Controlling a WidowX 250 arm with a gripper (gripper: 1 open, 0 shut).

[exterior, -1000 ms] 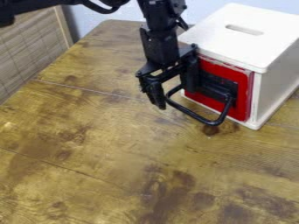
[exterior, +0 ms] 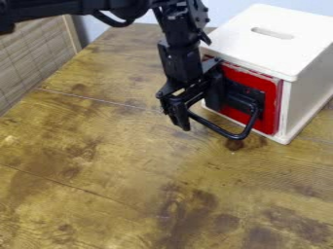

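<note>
A white box (exterior: 274, 44) stands at the back right, with a red front panel (exterior: 266, 118) around a dark opening. A black bar handle (exterior: 228, 134) juts out from that opening, low over the table. My gripper (exterior: 181, 111), black, hangs from the arm at the left of the opening, beside the handle's left end. Its fingers are dark against dark, so whether they are open or holding the handle cannot be told.
The wooden table (exterior: 104, 185) is bare across the front and left. A woven panel (exterior: 29, 63) is at the far left, and a pale wall runs behind.
My gripper has shifted slightly to the right and down, toward the box. The handle appears almost unchanged.
</note>
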